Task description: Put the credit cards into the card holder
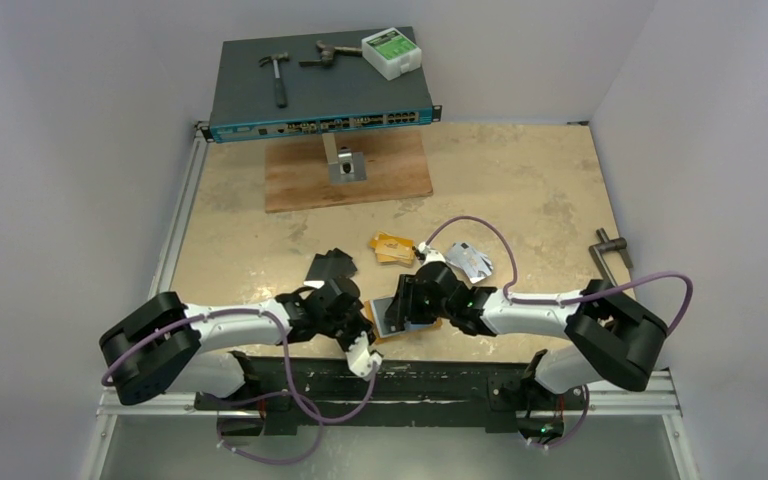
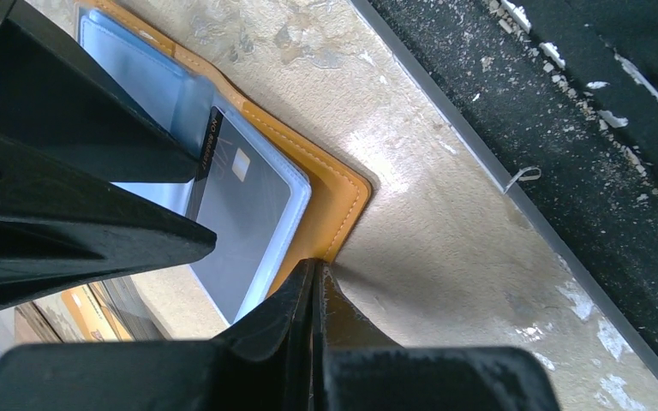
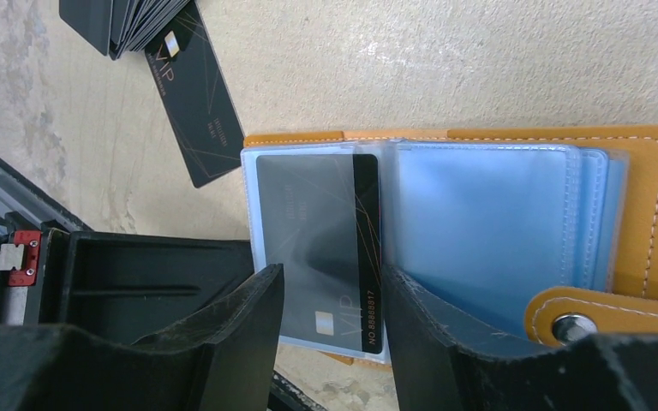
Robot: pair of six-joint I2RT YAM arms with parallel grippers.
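The tan card holder [image 3: 557, 134] lies open on the table, its blue sleeves facing up. A black VIP card [image 3: 313, 214] sits under the clear sleeve at its left end. Fully shut, my left gripper has its fingertips against the holder's left edge; whether they pinch the rim cannot be told. My right gripper stands part open over the card's sleeve, one finger on each side, with nothing gripped between them. Behind the left arm are black cards [image 1: 331, 265]; orange cards [image 1: 393, 249] and white cards [image 1: 469, 262] lie farther back.
A wooden board [image 1: 300, 185] with a metal stand is at the back, under a raised dark shelf [image 1: 310, 80]. The table's dark front edge [image 2: 514, 145] runs close to the holder. Bare tabletop extends at the back right.
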